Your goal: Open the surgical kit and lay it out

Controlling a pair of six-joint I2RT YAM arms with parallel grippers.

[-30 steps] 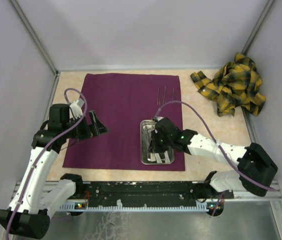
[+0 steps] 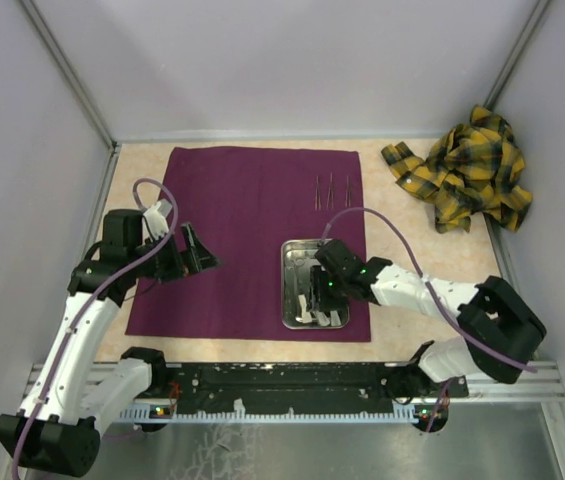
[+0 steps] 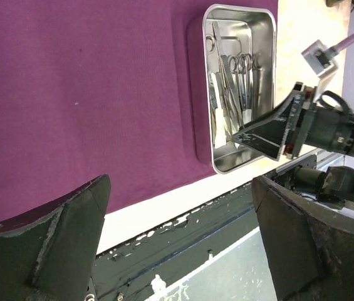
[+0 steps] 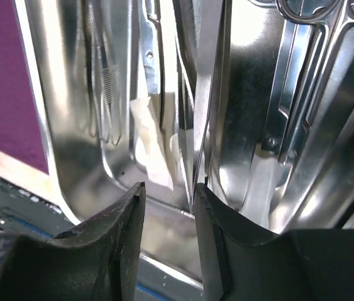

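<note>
A steel tray (image 2: pixel 292 310) holding scissors, forceps and other instruments (image 3: pixel 225 94) rests on the purple cloth (image 2: pixel 222 290). My right gripper (image 2: pixel 317 295) is down inside it, open, its fingertips at the end of a long flat metal instrument (image 4: pixel 205 75) in the right wrist view; whether they touch it I cannot tell. My left gripper (image 2: pixel 198 250) hangs over the left part of the cloth, open and empty. Three slim instruments (image 2: pixel 331 190) lie side by side at the cloth's upper right.
A crumpled yellow-and-black plaid cloth (image 2: pixel 462 170) lies at the back right of the table. The middle and back left of the purple cloth are bare. The tray's rim surrounds my right fingertips; the table's front edge is just below it.
My right gripper has shifted slightly rightward within the tray area from where it was. My left arm is nearly still.
</note>
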